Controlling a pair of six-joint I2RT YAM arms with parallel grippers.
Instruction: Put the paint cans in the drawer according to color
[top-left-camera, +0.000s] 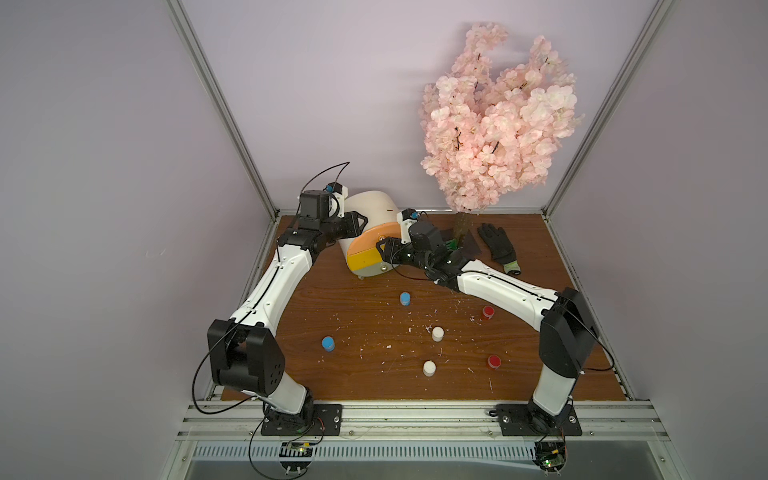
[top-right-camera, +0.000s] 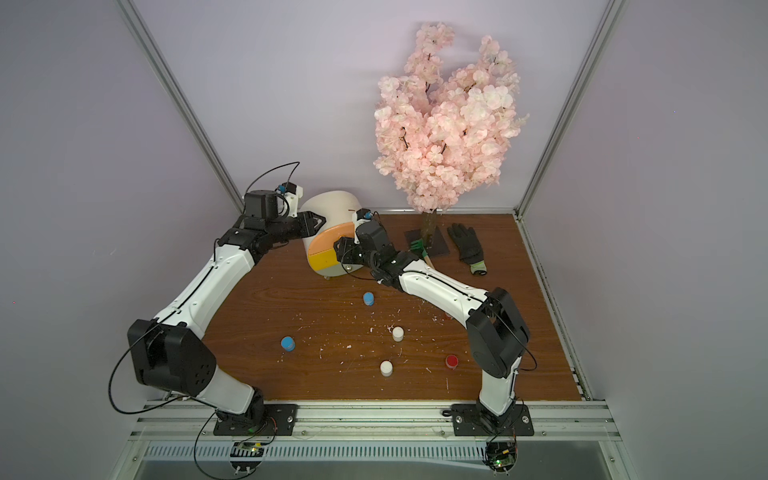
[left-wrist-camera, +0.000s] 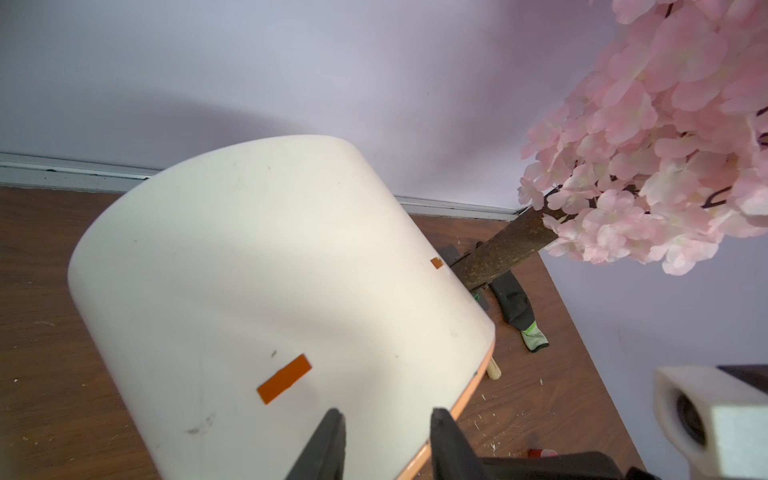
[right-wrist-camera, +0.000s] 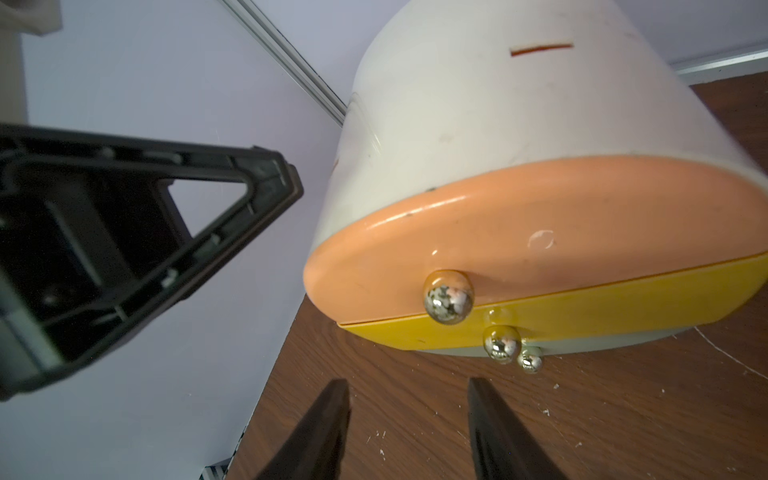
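Observation:
A white drawer cabinet has orange, yellow and grey drawer fronts with round knobs, all closed. My left gripper hovers at its white top, open, fingertips apart with nothing held. My right gripper faces the orange front just short of its knob, open and empty. Blue cans, white cans and red cans lie spread on the wooden table.
A pink blossom tree stands at the back right, beside a black glove. Loose bits are scattered over the front of the table. Walls enclose the back and sides.

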